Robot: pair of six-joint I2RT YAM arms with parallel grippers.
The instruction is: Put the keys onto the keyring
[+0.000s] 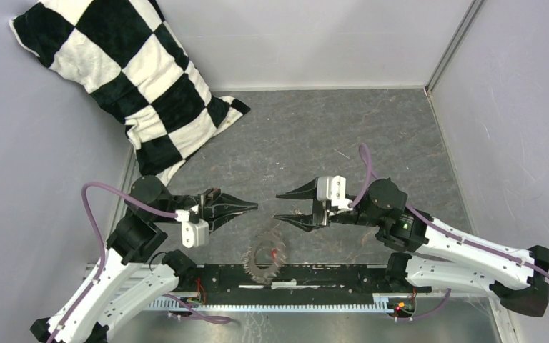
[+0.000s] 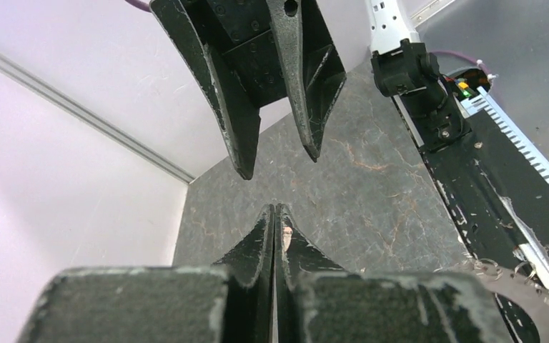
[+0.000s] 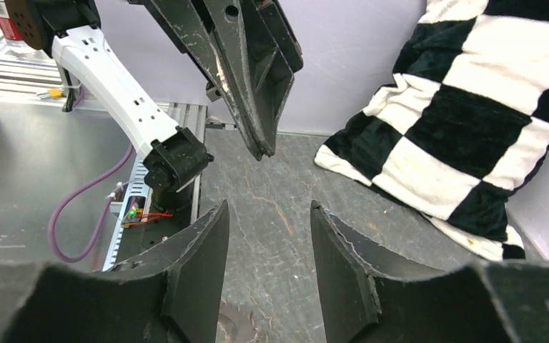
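A flat, ring-shaped metal piece with small loops round its edge, blurred in the top view, looks like the keyring [image 1: 249,266]. It is below and in front of the gap between my grippers, clear of both; a red spot shows on it. Its edge also appears low in the left wrist view as a grey keyring [image 2: 547,314]. My left gripper [image 1: 256,206] is shut, with nothing visible between its fingertips. Facing it, my right gripper [image 1: 276,206] stands open and its gap looks empty in the right wrist view. No separate key can be made out clearly.
A small pale tangle [image 1: 297,211] shows through the right gripper's opening, too small to identify. The checkered cloth [image 1: 154,78] covers the left back corner. A dark rail [image 1: 322,279] runs along the front. The grey floor [image 1: 329,136] behind the grippers is largely clear.
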